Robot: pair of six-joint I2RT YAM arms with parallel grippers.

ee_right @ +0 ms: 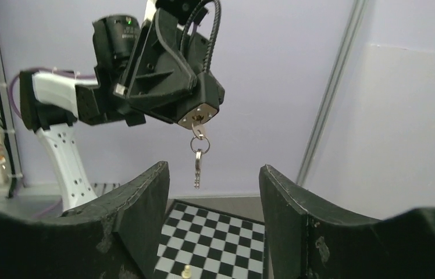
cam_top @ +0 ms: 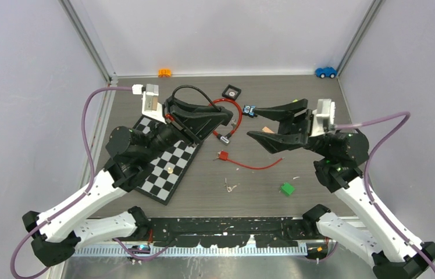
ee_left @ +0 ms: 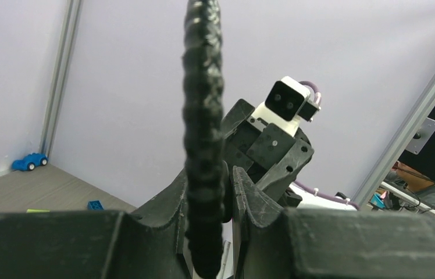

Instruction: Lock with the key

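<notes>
High over the table, my left gripper [cam_top: 227, 116] is shut on a black cable lock, its braided cable [ee_left: 204, 139] arching up in front of the fingers. The right wrist view shows the end face [ee_right: 204, 110] of the lock with a key [ee_right: 199, 130] in it. From that key's ring a second key [ee_right: 198, 168] hangs straight down. Facing the lock from the right, my right gripper [cam_top: 252, 123] stands open, with nothing between its fingers. In its own wrist view the hanging key appears between the fingertips but farther off, apart from them.
Below on the table lie a checkerboard [cam_top: 166, 177], a red cable lock [cam_top: 239, 108], a small red lock [cam_top: 223, 155], loose keys [cam_top: 230, 186] and a green block [cam_top: 286, 189]. A wooden block [cam_top: 267, 129] is partly under the right gripper. In the air between the grippers hang the lock's keys.
</notes>
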